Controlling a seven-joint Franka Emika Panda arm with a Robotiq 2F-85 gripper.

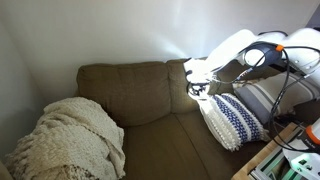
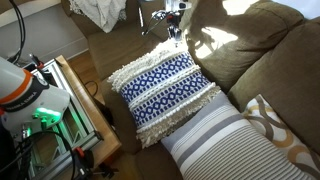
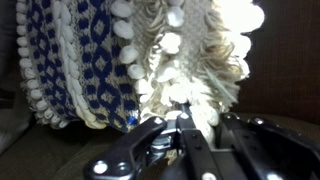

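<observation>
A blue and white patterned pillow with tasselled edges rests on the brown sofa, toward its right end. In exterior view 2 the same pillow shows its blue bands and cream fringe, with my gripper at its far edge. My gripper is shut on the pillow's cream fringe in the wrist view. Tassels cover the fingertips, so the exact grip is partly hidden. From exterior view 1, the gripper stands at the pillow's upper left corner, in front of the backrest.
A grey and white striped pillow lies beside the patterned one, with an orange-patterned pillow behind it. A cream knitted blanket drapes over the sofa's left end. The middle seat is clear.
</observation>
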